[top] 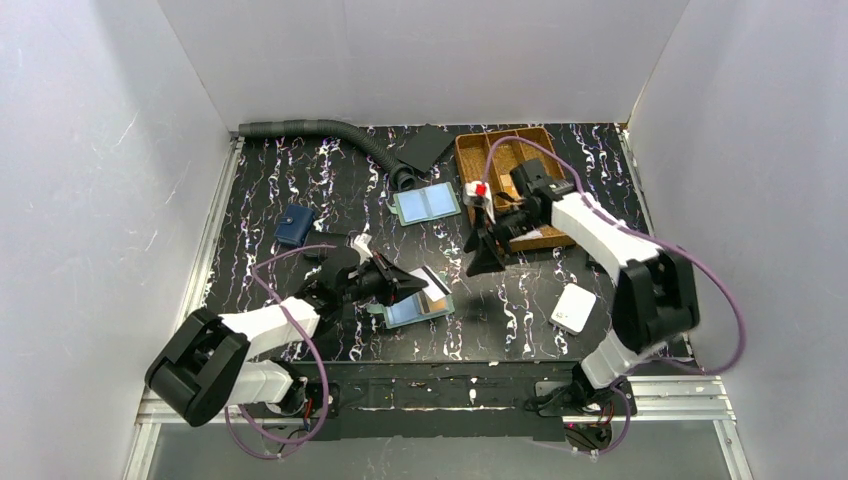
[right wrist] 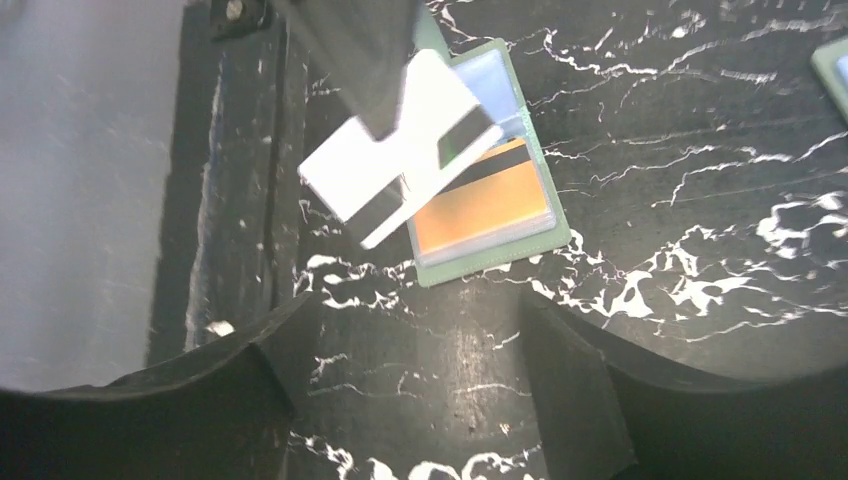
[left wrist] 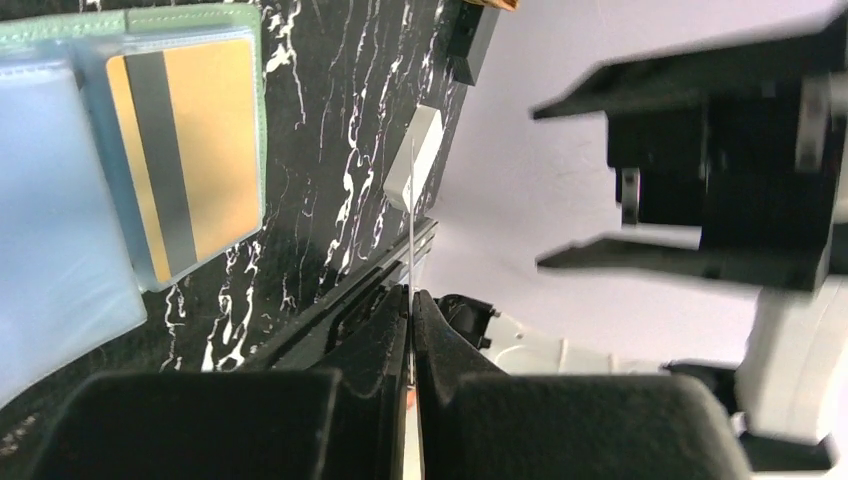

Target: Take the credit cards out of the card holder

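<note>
My left gripper (top: 414,284) is shut on a white card with a dark stripe, held above the open card holder (top: 402,311); in the left wrist view the card shows edge-on as a thin line between the fingertips. The holder lies flat, with blue sleeves (left wrist: 55,210) and an orange card (right wrist: 485,205) with a dark stripe. My right gripper (top: 485,258) stands open above and right of the holder, nothing between its fingers, blurred in the left wrist view.
A second blue holder (top: 426,203) lies behind. A wooden compartment box (top: 470,150) stands at back right, a white object (top: 573,308) at front right, a blue wallet (top: 294,224) and black hose (top: 310,129) at left and back. The table's front edge is close.
</note>
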